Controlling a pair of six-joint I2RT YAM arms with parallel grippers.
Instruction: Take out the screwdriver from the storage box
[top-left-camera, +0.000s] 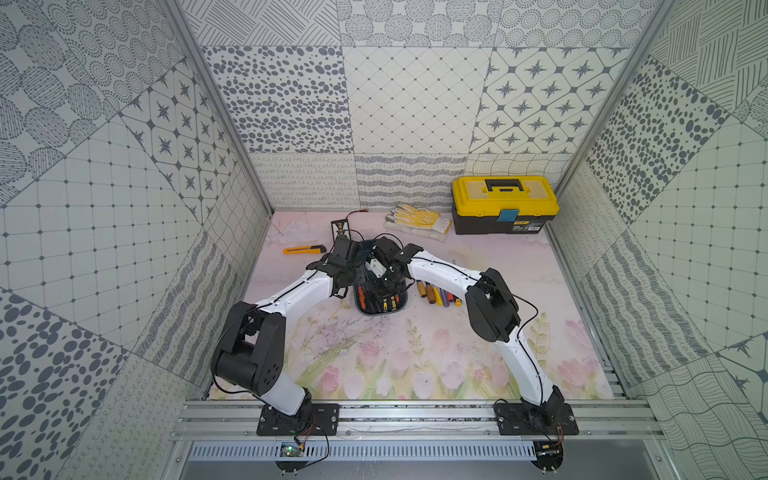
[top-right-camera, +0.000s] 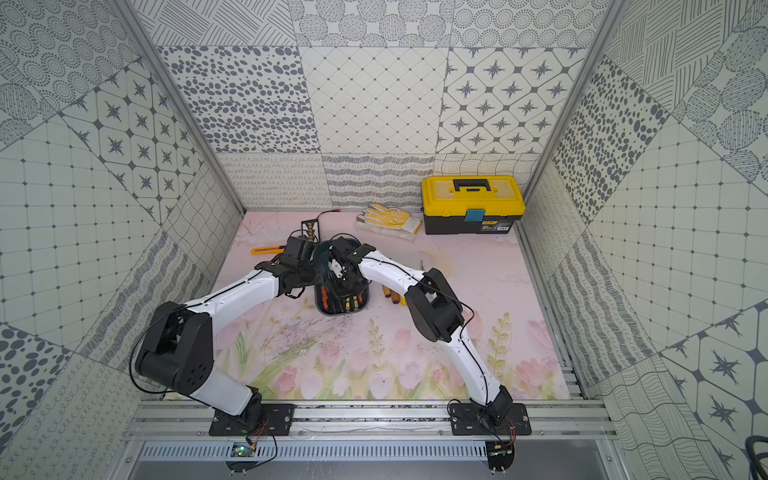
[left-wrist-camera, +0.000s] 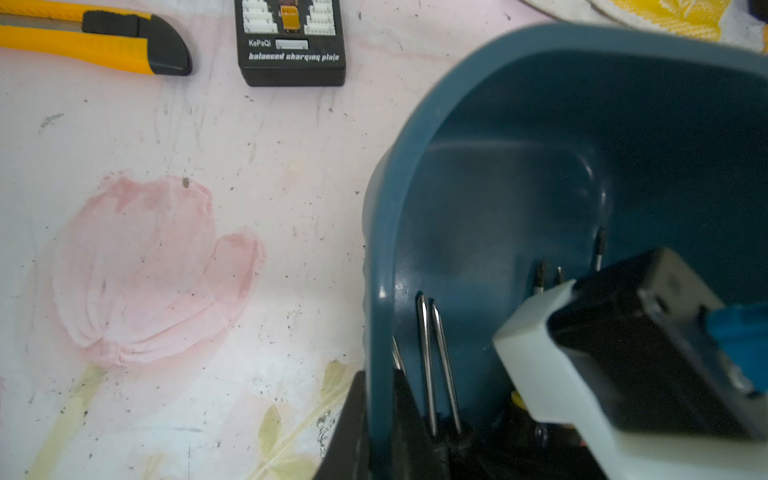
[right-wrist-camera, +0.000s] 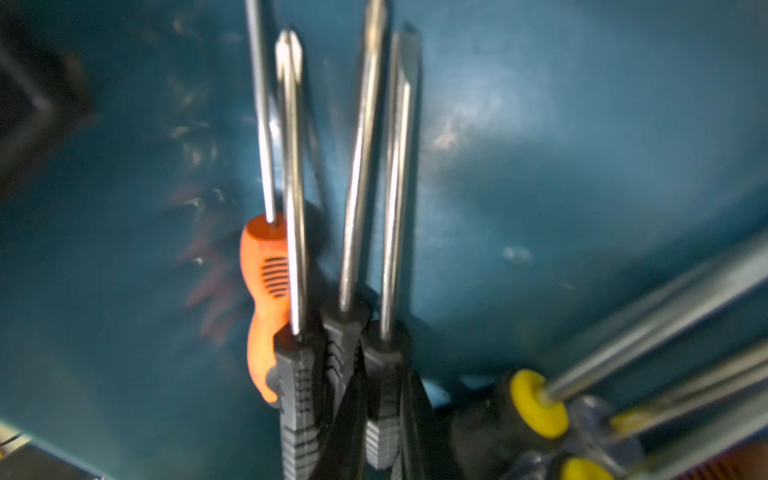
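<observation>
The dark blue storage box (top-left-camera: 368, 307) sits mid-table, holding several screwdrivers with orange, black and yellow handles. My left gripper is shut at the box's left rim (left-wrist-camera: 382, 264), with its fingers straddling that thin wall. My right gripper is down inside the box among three black-handled screwdrivers (right-wrist-camera: 297, 392), part open, its fingertips around or against the right one's handle; whether it grips it I cannot tell. An orange-handled screwdriver (right-wrist-camera: 262, 304) lies just left of them.
Several tools (top-left-camera: 432, 292) lie right of the box. A utility knife (top-left-camera: 300, 249), a charging plate (left-wrist-camera: 289, 68), gloves (top-left-camera: 416, 220) and a yellow-lidded toolbox (top-left-camera: 504, 204) stand behind or around it. The front of the table is clear.
</observation>
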